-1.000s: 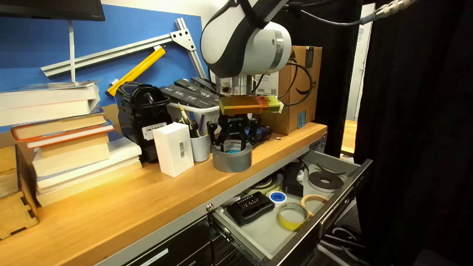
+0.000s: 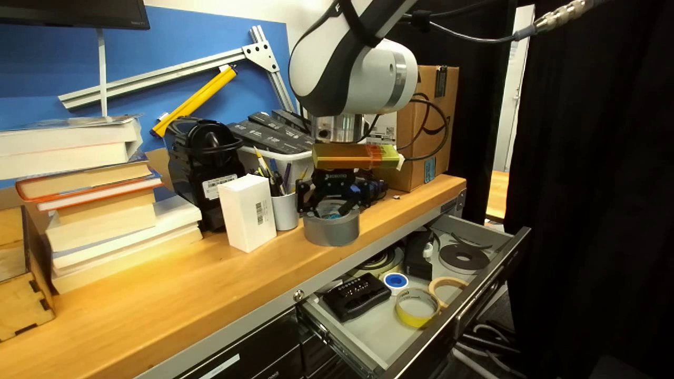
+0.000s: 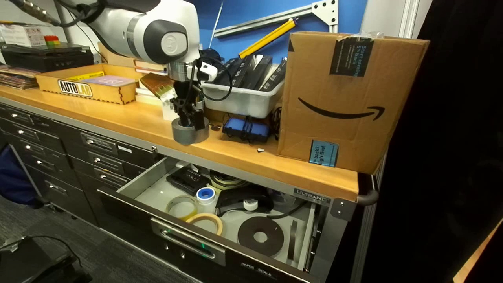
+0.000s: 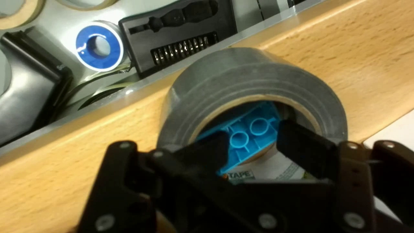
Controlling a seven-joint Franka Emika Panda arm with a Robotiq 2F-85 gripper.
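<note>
A grey roll of duct tape (image 4: 256, 77) lies flat on the wooden worktop close to its front edge. Inside its hole sits a bright blue plastic piece (image 4: 248, 136), with round sockets showing. In exterior view 1 my gripper (image 2: 331, 211) points down into the tape roll (image 2: 331, 231). Its black fingers (image 4: 211, 151) stand apart, one on either side of the blue piece in the wrist view. Whether either finger touches the piece cannot be told. In exterior view 2 the roll's wall (image 3: 190, 136) hides the fingertips.
Below the worktop an open drawer (image 2: 373, 341) holds tape rolls, a black tool case (image 2: 355, 296) and a blue-and-white roll (image 2: 396, 281). A white box (image 2: 247, 213) and a pen cup (image 2: 285, 211) stand close to my gripper. A cardboard box (image 3: 344, 103) stands farther right.
My gripper has come down slightly, and its fingers are closer together than before. The tape roll and the drawer's contents look unmoved.
</note>
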